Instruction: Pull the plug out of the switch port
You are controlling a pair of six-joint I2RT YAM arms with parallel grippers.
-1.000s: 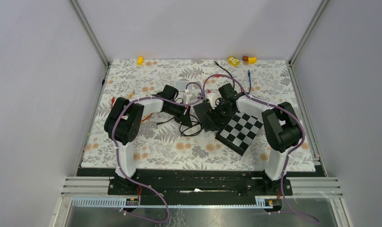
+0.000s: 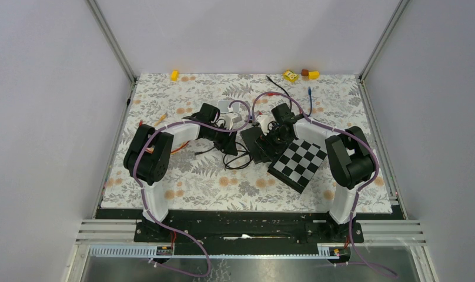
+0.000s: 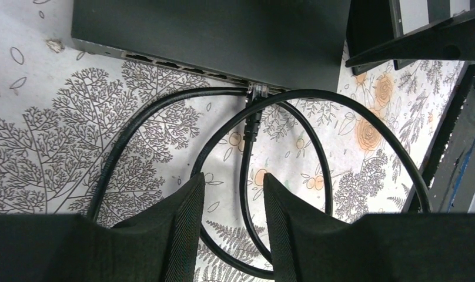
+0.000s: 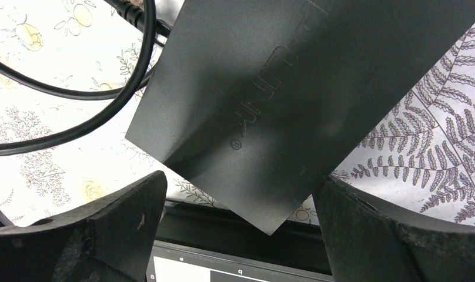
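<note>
The black switch (image 3: 206, 32) has a cable plug (image 3: 253, 117) in a port on its long side, with a looping black cable (image 3: 370, 117) around it. My left gripper is open below the plug in the left wrist view, apart from it. In the right wrist view the switch (image 4: 294, 88) lies between the fingers of my open right gripper, near one corner; whether they touch it is unclear. Part of the plug (image 4: 135, 14) shows at the top left.
A checkered board (image 2: 297, 164) lies right of the switch. Loose cables and small yellow objects (image 2: 290, 76) lie toward the back, mostly right of centre. The front left of the table (image 2: 188, 188) is fairly clear.
My left arm has shifted slightly leftward over the last second, mostly in the earlier half. The right arm looks unchanged.
</note>
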